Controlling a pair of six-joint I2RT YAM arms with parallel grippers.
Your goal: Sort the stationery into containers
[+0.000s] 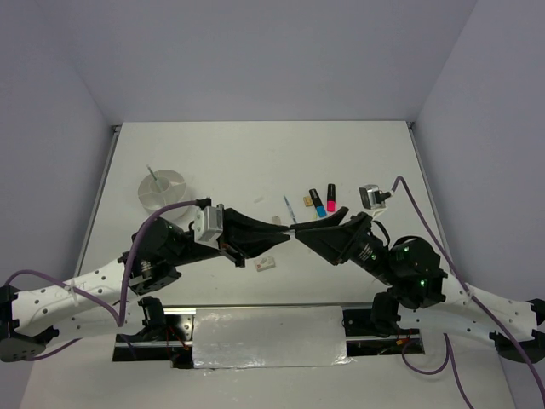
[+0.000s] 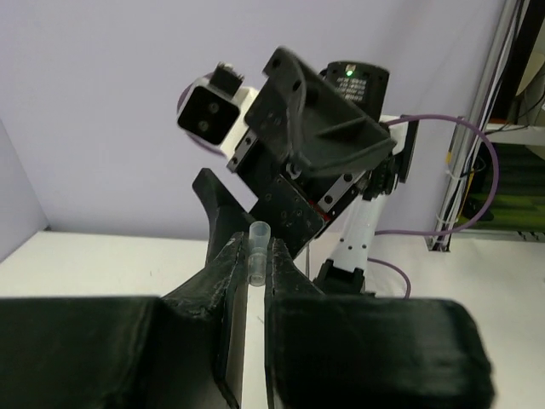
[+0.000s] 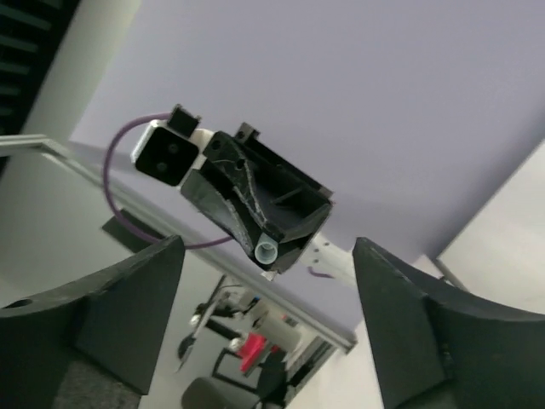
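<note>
My left gripper point(image 1: 281, 228) is shut on a small translucent tube point(image 2: 257, 254), which stands up between its fingertips in the left wrist view and shows end-on in the right wrist view. My right gripper point(image 1: 302, 228) faces it tip to tip at the middle, above the table point(image 1: 255, 149); in the right wrist view its fingers are apart with the tube's end in the gap ahead. On the table lie a blue-capped marker point(image 1: 318, 201), a pink marker point(image 1: 331, 198), a thin pen point(image 1: 289, 210), a small yellowish block point(image 1: 308, 201) and a pale block point(image 1: 265, 264).
A white round container point(image 1: 174, 183) with compartments and one item standing in it sits at the left of the table, behind the left arm. The back of the table is clear. Walls enclose the sides and back.
</note>
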